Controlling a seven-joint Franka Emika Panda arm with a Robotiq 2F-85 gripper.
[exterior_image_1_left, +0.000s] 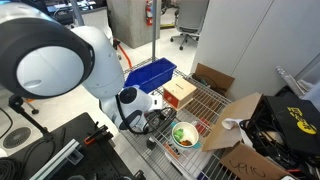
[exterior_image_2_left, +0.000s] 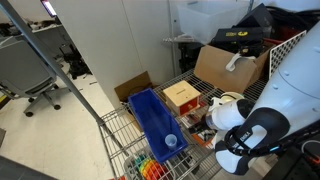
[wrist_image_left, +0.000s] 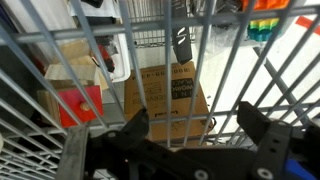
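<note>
My gripper hangs over a wire rack, its dark fingers standing apart on either side of a gap in the wrist view. Only rack bars show between them. In exterior view 1 the gripper (exterior_image_1_left: 158, 122) is low beside a round container (exterior_image_1_left: 185, 136) with colourful contents; the arm partly hides its fingers. A blue tray (exterior_image_1_left: 150, 74) and a small wooden box (exterior_image_1_left: 179, 92) stand farther back. Exterior view 2 shows a pale cup (exterior_image_2_left: 170, 141) within the blue tray (exterior_image_2_left: 150, 112), while the gripper is near the wooden box (exterior_image_2_left: 181, 98).
A large open cardboard box (exterior_image_1_left: 235, 138) and black items (exterior_image_1_left: 290, 122) crowd the right side. Beneath the rack bars lie a brown box (wrist_image_left: 168, 92) and a red item (wrist_image_left: 78, 101). Bare rack (exterior_image_1_left: 205, 108) shows between the small box and the round container.
</note>
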